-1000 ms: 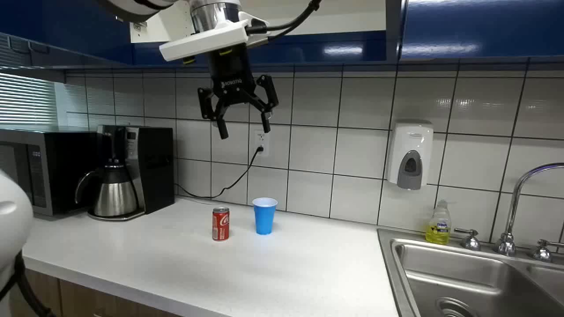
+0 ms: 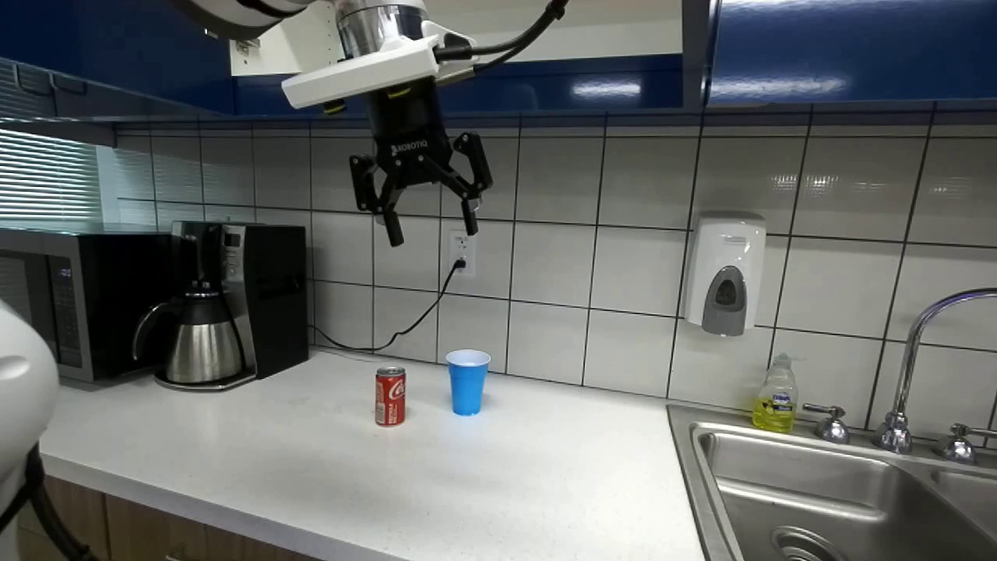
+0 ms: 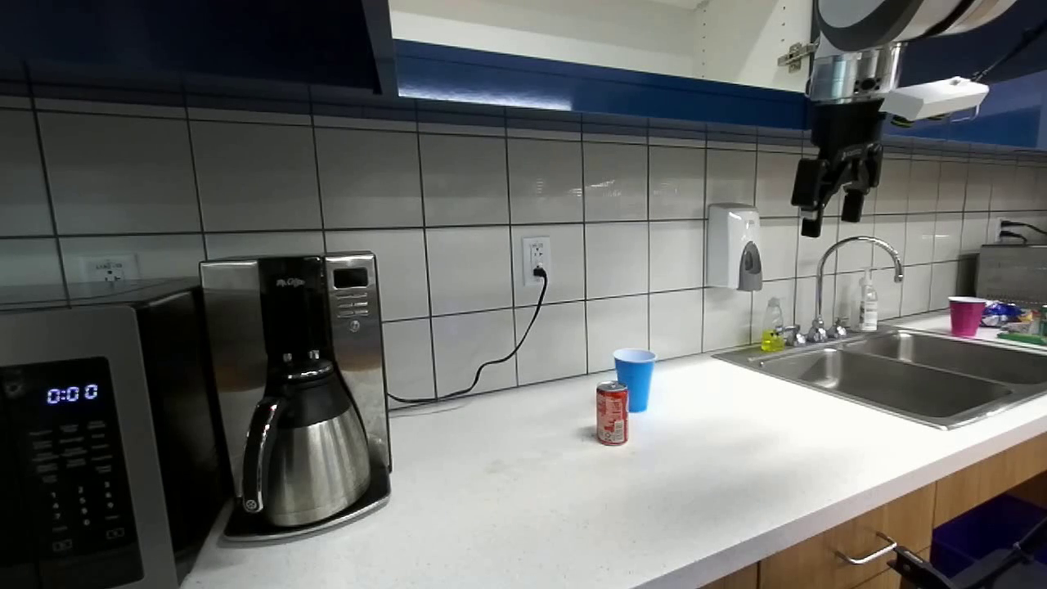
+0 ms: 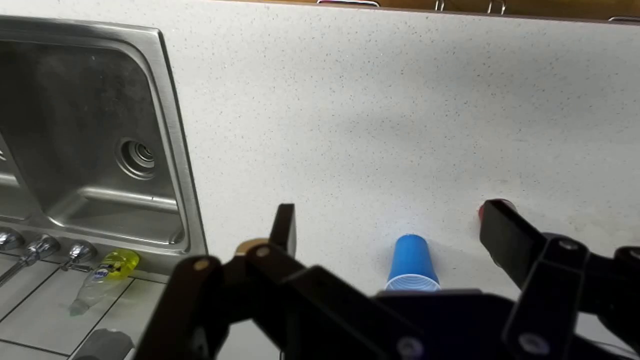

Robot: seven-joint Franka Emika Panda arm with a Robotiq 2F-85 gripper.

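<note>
High above the counter hangs my gripper (image 2: 434, 234), open and pointing down with nothing between its fingers. A red soda can (image 2: 390, 397) stands upright on the counter. Beside it, nearer the sink, a blue cup (image 2: 467, 383) stands upright with its white rim up. In the second exterior view the can (image 3: 613, 413) is in front of the cup (image 3: 635, 379). From the wrist, the cup (image 4: 412, 259) shows between the two fingers, far below, its rim end cut off by the gripper body. One finger hides most of the can (image 4: 508, 204).
A coffee maker (image 3: 309, 422) and microwave (image 3: 69, 442) occupy one end of the counter. At the other end are the sink (image 2: 794, 458), a faucet and a soap bottle (image 2: 776, 397). An open cabinet (image 3: 589, 69) hangs overhead. The counter's front is clear.
</note>
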